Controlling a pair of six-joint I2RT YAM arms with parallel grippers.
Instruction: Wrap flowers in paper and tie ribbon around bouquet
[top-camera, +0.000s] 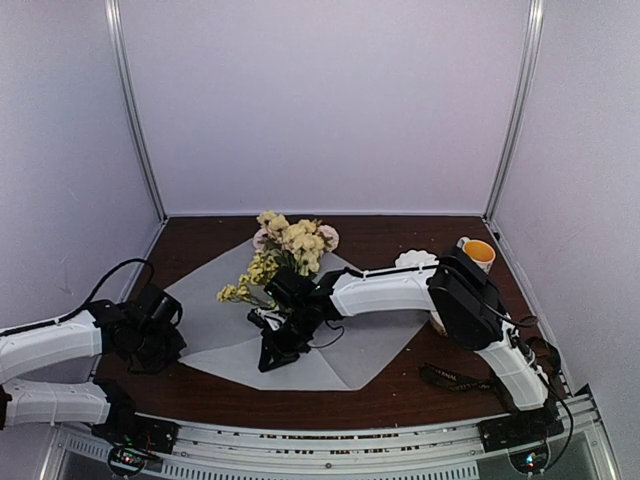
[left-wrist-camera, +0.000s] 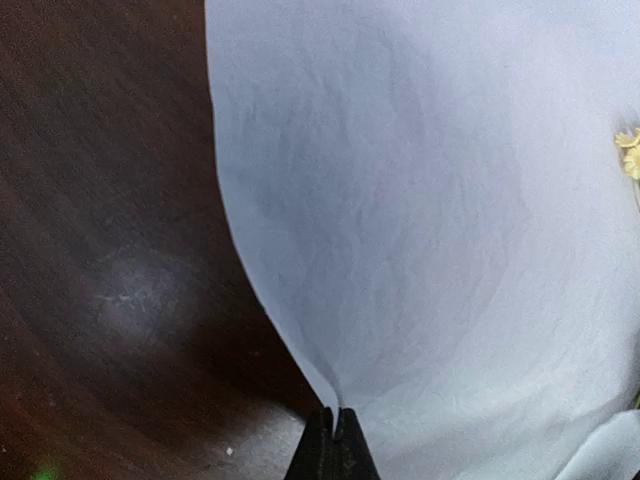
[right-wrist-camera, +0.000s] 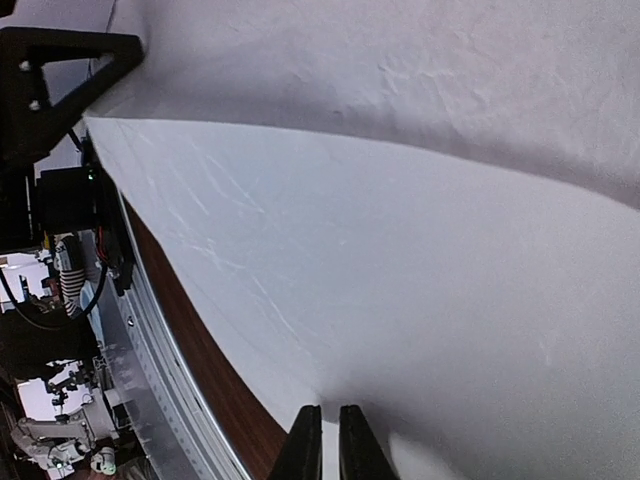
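Note:
A sheet of pale wrapping paper (top-camera: 208, 310) lies on the dark table, its front part folded over. The bouquet of yellow and pink fake flowers (top-camera: 297, 240) rests on it with blooms toward the back; my right arm covers the stems. At the paper's left edge, my left gripper is shut with that edge pinched between its fingertips. My right gripper is partly open over the front of the sheet, with white paper showing behind the gap between its fingers.
At the back right stands a mug (top-camera: 479, 253), orange inside. A dark patterned ribbon (top-camera: 455, 379) lies at the front right, and a white object (top-camera: 415, 259) is partly hidden behind my right arm. Bare table shows at the back left.

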